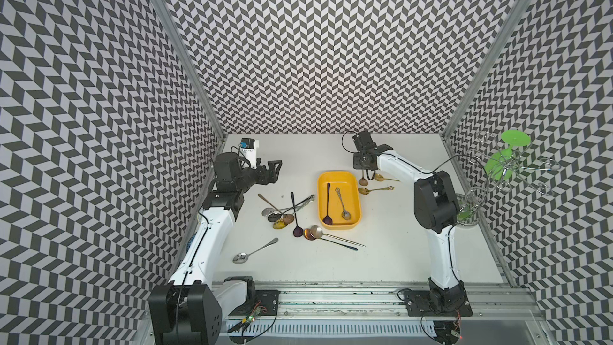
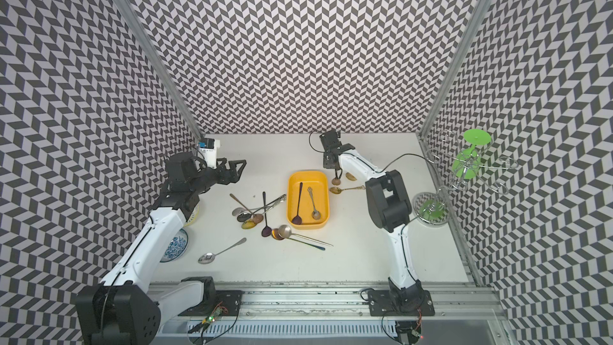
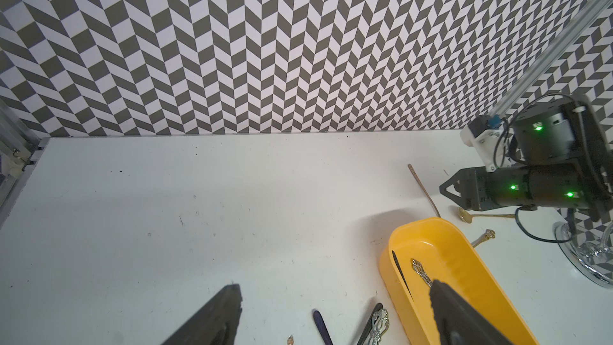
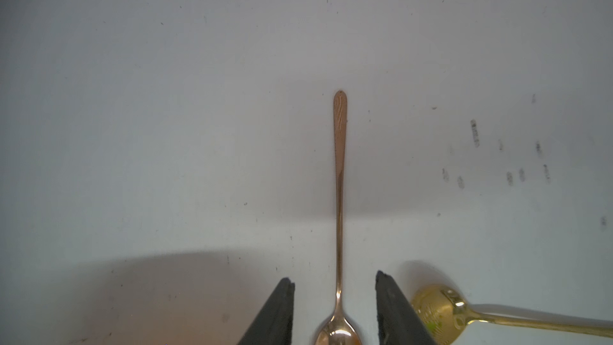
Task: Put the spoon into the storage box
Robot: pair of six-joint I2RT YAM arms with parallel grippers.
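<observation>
In the top left view, the yellow storage box (image 1: 322,198) stands mid-table with a dark spoon (image 1: 329,201) and an ornate silver spoon (image 1: 343,204) inside. Behind its right corner, my right gripper is open above a copper spoon (image 4: 339,217). The copper handle runs between the open fingers in the right wrist view, its bowl cut off below. A gold spoon (image 4: 440,313) lies close beside the right finger; whether they touch, I cannot tell. My left gripper hangs open and empty on the left side.
An ornate gold spoon (image 1: 376,189) lies right of the box. Several spoons are heaped to its left, and a lone silver spoon (image 1: 255,251) lies at front left. A green-and-wire rack (image 1: 501,166) stands far right. The front right table is bare.
</observation>
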